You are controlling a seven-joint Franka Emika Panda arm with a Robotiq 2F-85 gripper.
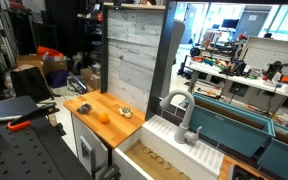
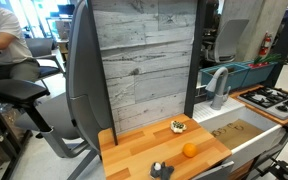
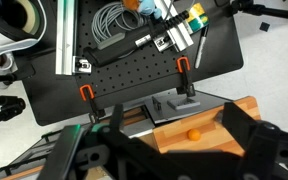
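In the wrist view my gripper appears open, its dark fingers spread wide apart near the bottom, with nothing seen between them. An orange ball-like fruit (image 3: 194, 134) lies on the wooden counter below, clear of the fingers. The same orange (image 1: 103, 118) rests near the counter's front edge in the first exterior view, and the orange (image 2: 190, 150) shows there in the second. A small grey plush toy (image 2: 161, 170) and a small pale item (image 2: 177, 126) sit apart from it on the wood. Neither exterior view clearly shows the gripper.
Beside the counter is a white tan-bottomed basin (image 1: 170, 170) with a grey faucet (image 1: 189, 116); a stovetop (image 2: 272, 101) lies beyond. A grey panel (image 2: 150, 85) rises behind the counter. The black perforated table (image 3: 134, 75) holds cables, tools and orange-handled clamps. Bare wood surrounds the orange.
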